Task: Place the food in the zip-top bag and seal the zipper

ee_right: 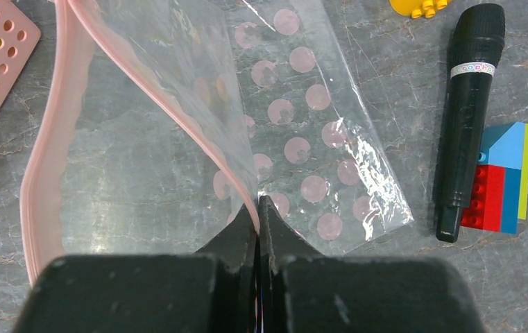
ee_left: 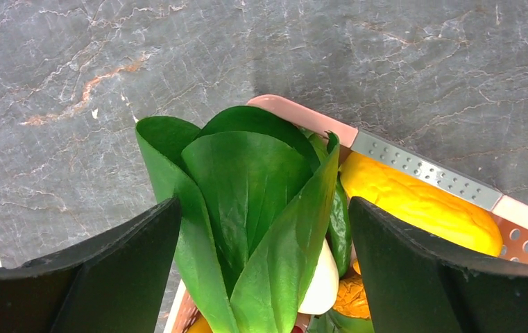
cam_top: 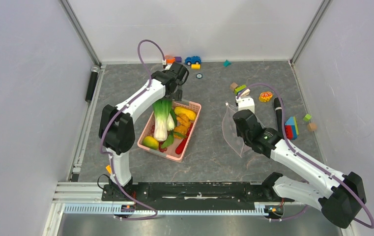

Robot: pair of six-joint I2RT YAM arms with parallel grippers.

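Observation:
A pink basket [cam_top: 198,114] of toy food stands left of centre. Along its left side lies a bok choy-like vegetable [cam_top: 161,123] with green leaves and a white stalk. In the left wrist view the leafy vegetable [ee_left: 247,187] fills the space between the wide-apart fingers of my left gripper; whether a finger touches it, I cannot tell. My right gripper is shut on the pink edge of the clear zip bag [ee_right: 125,180]. The bag's mouth gapes wide to the left, and nothing shows inside. Pink dots mark its right part.
A yellow vegetable [ee_left: 413,201], a mango [cam_top: 150,142] and a red pepper [cam_top: 182,146] share the basket. Right of the bag lie a black microphone [ee_right: 470,118] and coloured blocks [ee_right: 500,180]. Bare tabletop separates basket from bag.

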